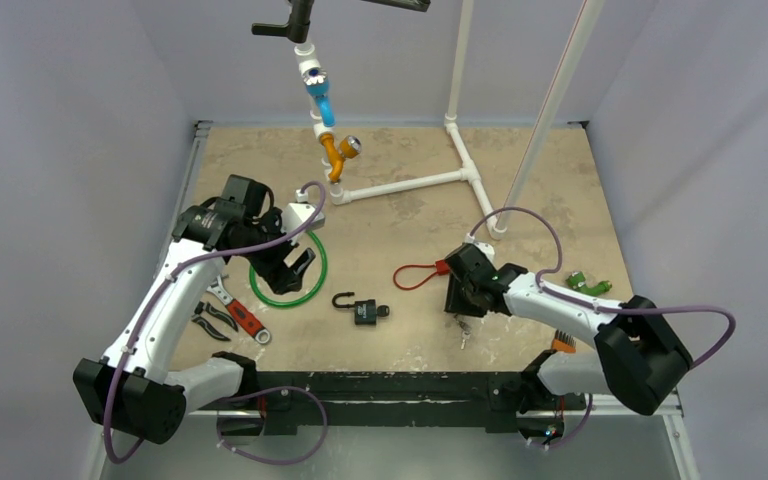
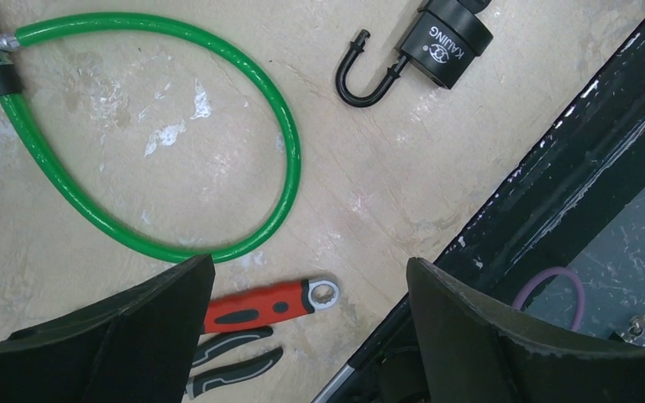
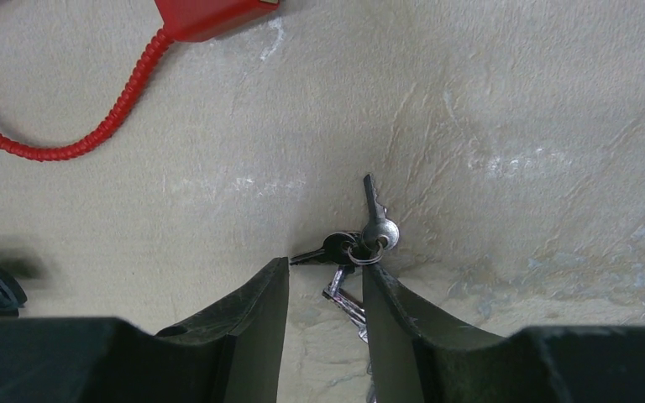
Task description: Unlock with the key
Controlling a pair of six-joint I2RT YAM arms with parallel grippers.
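Observation:
A black padlock (image 1: 365, 313) lies on the board in the middle of the top view, its hooked shackle (image 1: 342, 300) out to the left. Small metal keys (image 3: 380, 232) on a ring, with a clasp (image 3: 342, 294) attached, lie on the board at the right. My right gripper is low over them, fingers (image 3: 256, 315) apart. The keys show at and just beyond the fingertips; part of the larger keys is behind the right finger. My left gripper stands open and empty above the green cable, away from the padlock (image 2: 445, 46).
A red cable loop with a red block (image 1: 442, 267) lies beyond the keys. The green cable loop (image 1: 322, 262), red-handled wrench (image 1: 248, 320) and pliers (image 1: 215, 318) are at left. White pipes (image 1: 405, 186) stand behind; a dark front edge (image 1: 410, 384) borders the board.

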